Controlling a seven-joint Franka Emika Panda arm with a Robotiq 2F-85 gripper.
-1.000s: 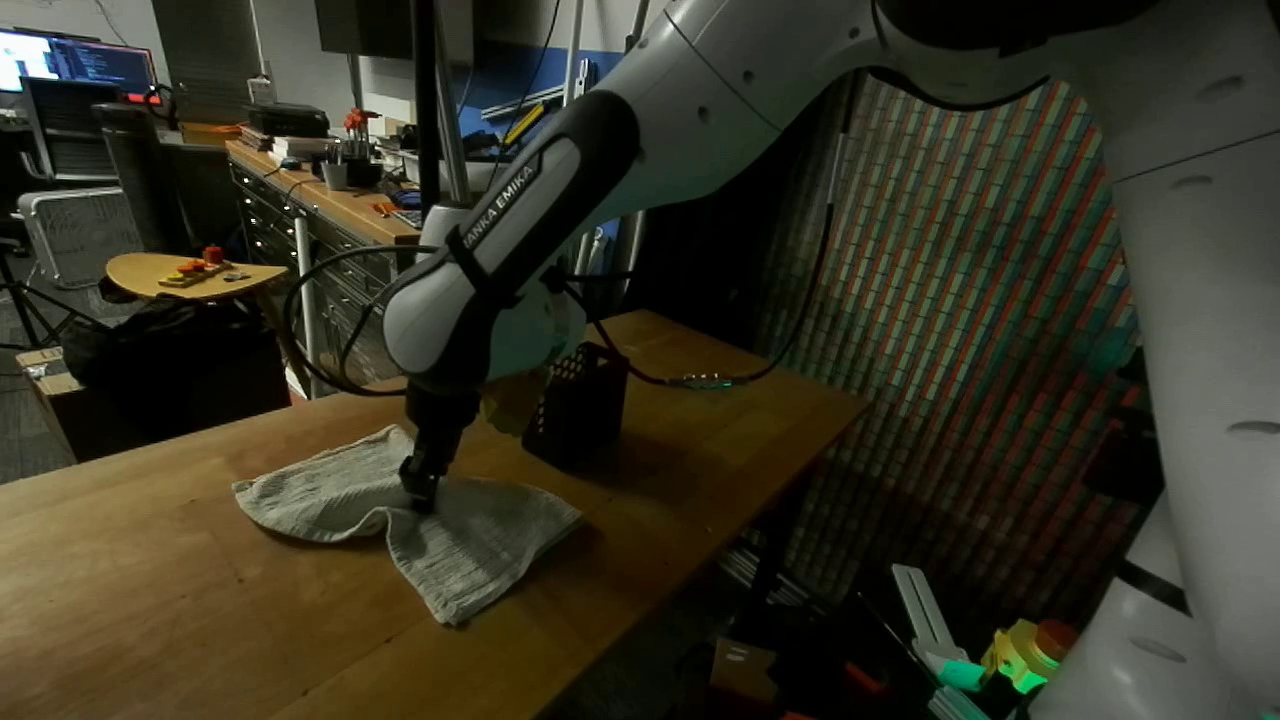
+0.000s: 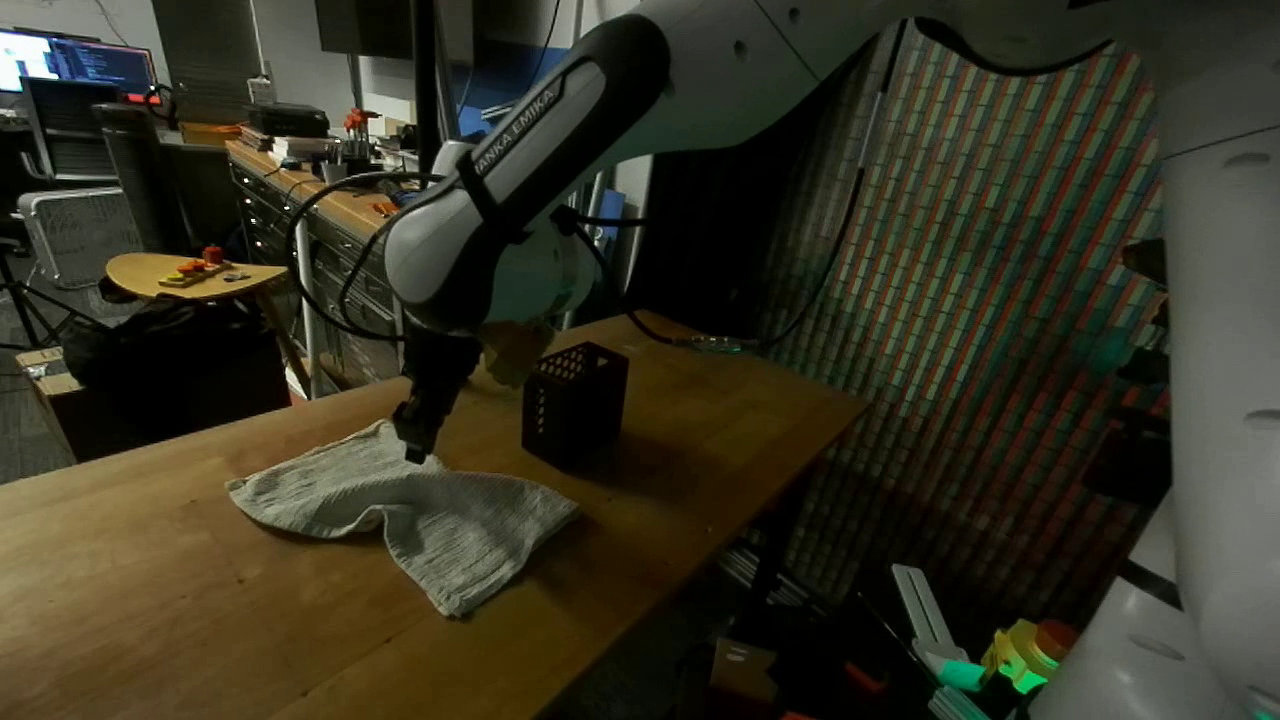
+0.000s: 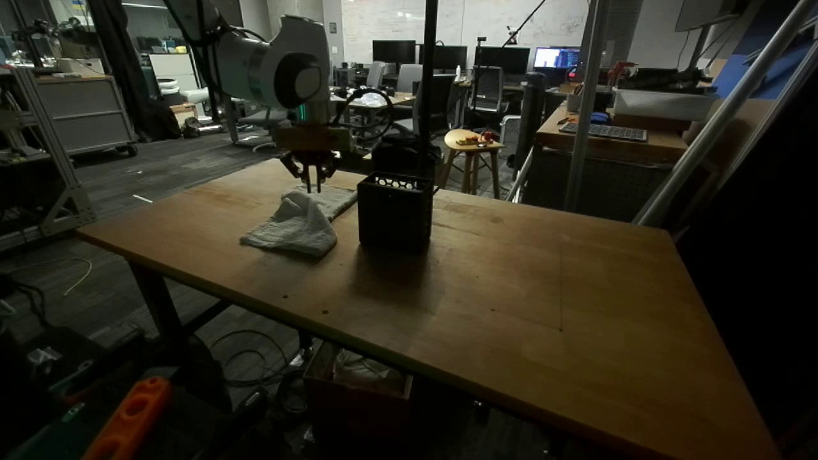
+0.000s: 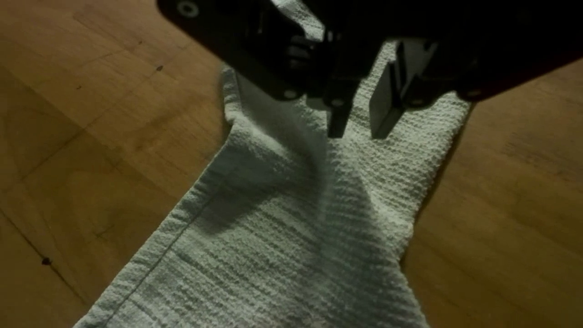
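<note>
A pale grey-white towel lies rumpled on the wooden table, a raised fold running across it. My gripper is over the towel's far part, fingers pointing down. In the second exterior view the gripper is just above the towel, its fingers close together. The wrist view shows a narrow gap between the fingertips of the gripper, with the ribbed towel visible through it. Whether any cloth is pinched between the fingers cannot be made out.
A black box with a perforated side stands beside the towel, close to the arm. Bare table extends widely on the box's other side. The table's edge runs past the towel's near corner.
My gripper has risen from down at the towel's middle to higher above its far part. The towel has shifted only slightly and keeps nearly the same folds.
</note>
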